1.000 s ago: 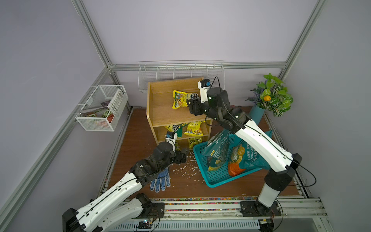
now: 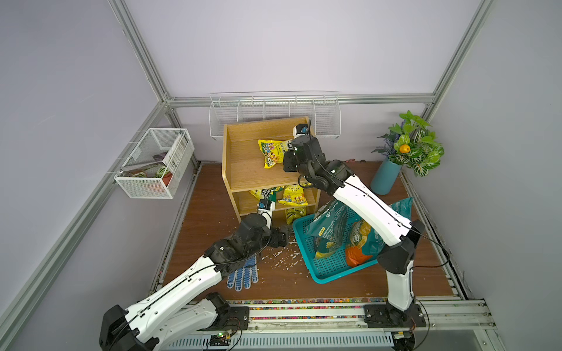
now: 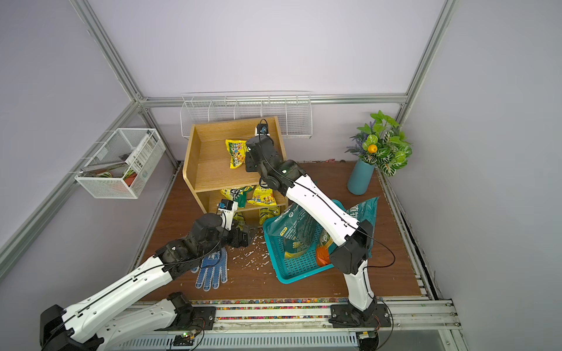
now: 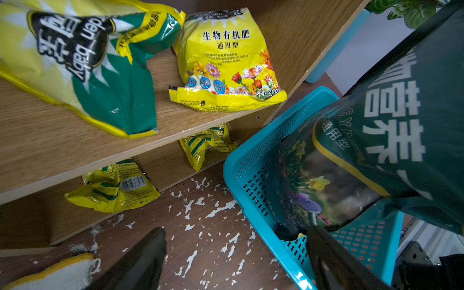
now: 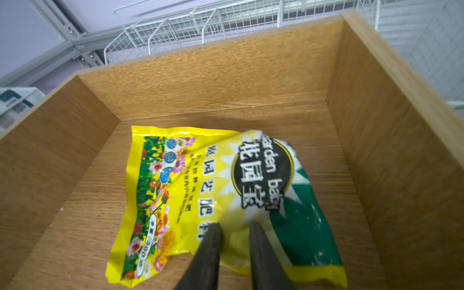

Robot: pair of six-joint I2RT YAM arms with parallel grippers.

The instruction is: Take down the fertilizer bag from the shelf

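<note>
On the wooden shelf's top board (image 5: 87, 212) lies a yellow-and-green fertilizer bag (image 5: 198, 178), flat and a little crumpled. My right gripper is at the bag's near edge. Its fingers stand close together, with yellow wrapping visible in the narrow gap; whether they grip it does not show. In the top left view the right gripper hides the bag's right end, leaving its left part (image 2: 272, 153) visible. My left gripper is open and empty, low in front of the shelf. Two more fertilizer bags, one green-fronted (image 4: 111, 67) and one yellow (image 4: 227, 62), rest on the middle board.
Smaller yellow bags (image 4: 116, 186) sit on the bottom level. To the right of the shelf stands a teal basket (image 4: 256, 212) holding large bags (image 4: 348, 159). Blue gloves (image 2: 243, 275) lie near the left arm. A vase of plants (image 2: 385, 177) stands at back right.
My right gripper has moved left and inward over the top board, and the bag there has shifted slightly left. The left arm moved slightly right.
</note>
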